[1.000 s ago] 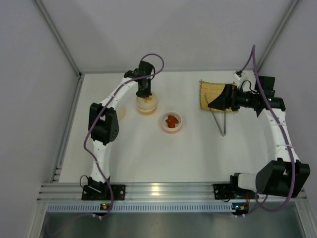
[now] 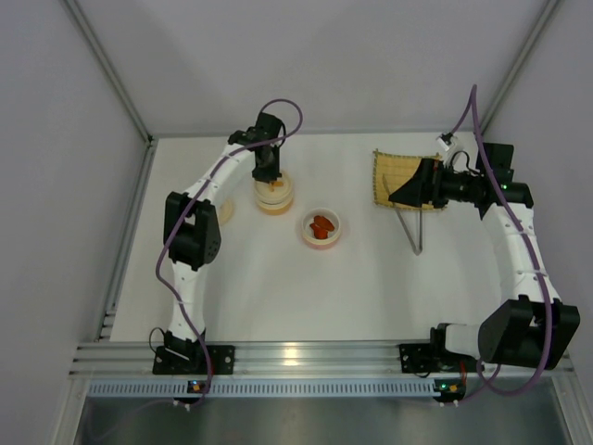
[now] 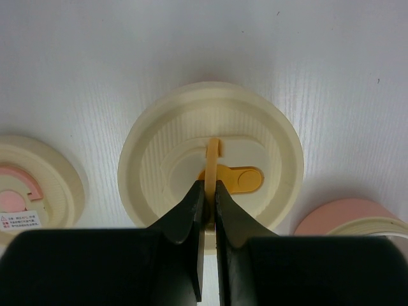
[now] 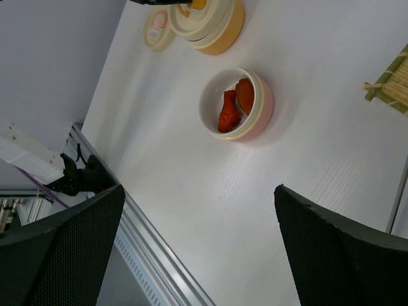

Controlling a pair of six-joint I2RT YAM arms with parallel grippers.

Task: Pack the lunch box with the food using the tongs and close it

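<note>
In the left wrist view, my left gripper is shut on the upright orange handle (image 3: 211,166) of a round cream lid (image 3: 255,118). Below this lid is the yellow lunch box container (image 2: 278,210); its inside is hidden. In the right wrist view the lid seems to sit at or just above the container's rim; I cannot tell whether they touch. To the right, the pink bowl (image 4: 264,105) is uncovered, with reddish-brown chicken pieces (image 4: 229,113) inside. My right gripper hangs open over the table's right side, nothing between its fingers.
Another cream lid (image 3: 60,182) with a pink latch lies flat left of the container. A woven bamboo mat (image 2: 398,171) is at the back right, and grey tongs (image 2: 411,232) rest partly across it. The front middle of the white table (image 2: 306,297) is clear.
Over the past second my left gripper and the lid have shifted very slightly left in the top view. My right arm, the bowl and the mat have stayed put.
</note>
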